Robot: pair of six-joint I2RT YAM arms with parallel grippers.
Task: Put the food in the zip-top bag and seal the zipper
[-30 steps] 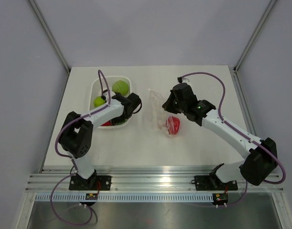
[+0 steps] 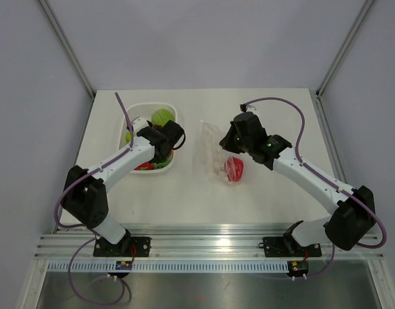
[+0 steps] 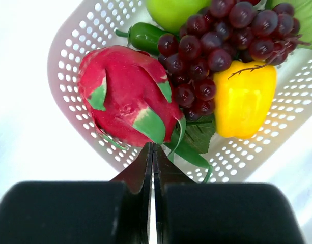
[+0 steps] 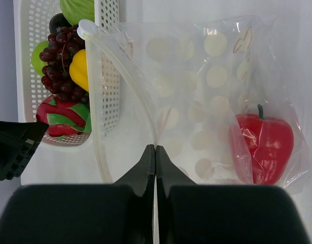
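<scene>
Inside the clear zip top bag (image 4: 196, 86), a red bell pepper (image 4: 270, 147) lies toward the front right corner. My right gripper is shut at the bag's mouth, one pale zip edge (image 4: 133, 84) running into its fingertips and the other lip lying apart to the left. In the left wrist view, my left gripper is shut with nothing showing between its fingers. It hangs over the white basket (image 3: 64, 76), its tips at the near side of the pink dragon fruit (image 3: 125, 91). Grapes (image 3: 217, 46) and a yellow pepper (image 3: 245, 99) lie beside that fruit.
Green peppers (image 3: 145, 38), a green apple (image 3: 173, 10) and a leafy green food (image 2: 162, 117) share the basket. The basket stands left of the bag on the white table (image 2: 184, 206). The table's front and right side are clear.
My left arm has swung to the left, its gripper shifting slightly left over the basket. The right arm, bag and red pepper look unmoved.
</scene>
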